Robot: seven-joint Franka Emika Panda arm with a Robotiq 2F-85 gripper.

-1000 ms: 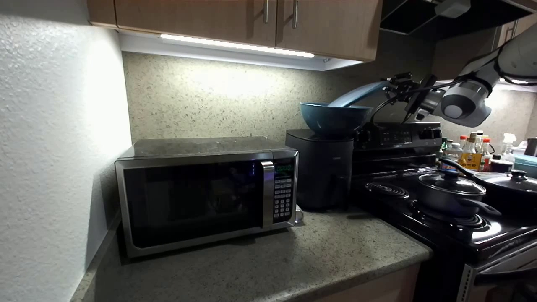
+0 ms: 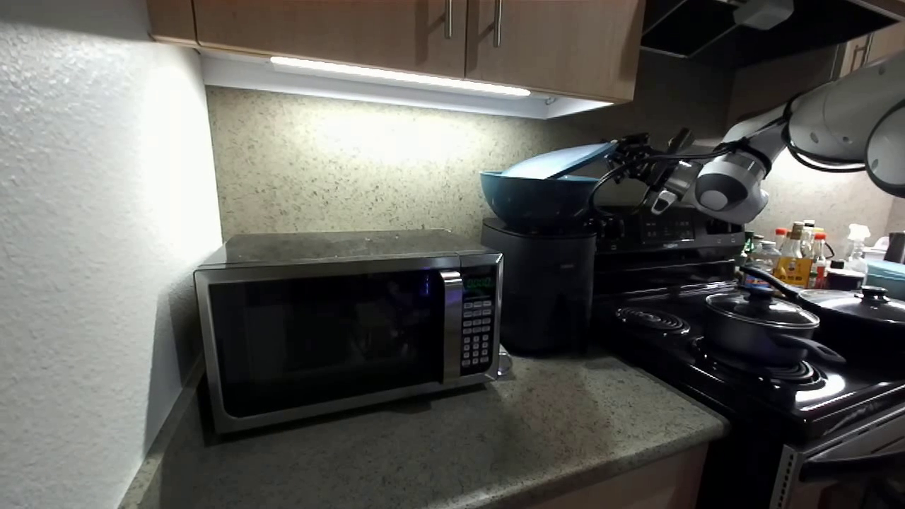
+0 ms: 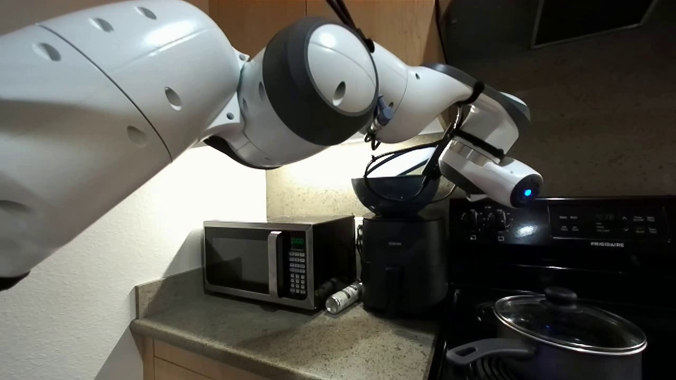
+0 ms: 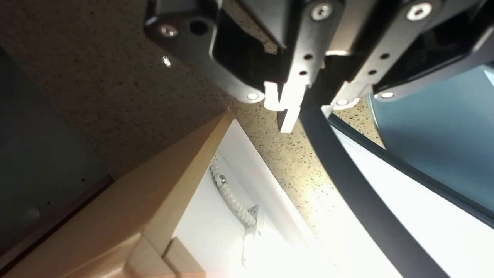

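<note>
A light-blue, shallow dish [image 2: 556, 161], perhaps a plate or bowl, leans at a slant over a darker blue bowl [image 2: 532, 200]. My gripper [image 2: 619, 153] is shut on the slanted dish's raised right edge. Seen from the wrist, a dark band [image 4: 354, 178], apparently that dish's edge, runs between the fingers of my gripper. The lower bowl stands on a black air fryer [image 2: 547, 288]. Exterior view 2 shows the bowl [image 3: 386, 195] and part of the dish behind cables, with the fingers hidden by my wrist.
A microwave [image 2: 348, 326] stands left of the air fryer, under a wooden cabinet [image 2: 339, 34]. A bottle [image 3: 344, 297] lies on the counter between them. On the stove to the right is a lidded pot [image 2: 759, 326]. The front counter [image 2: 509, 441] is clear.
My gripper and the slanted dish have moved left, and the dish now lies flatter. Beneath it the lower bowl has shifted left on the air fryer.
</note>
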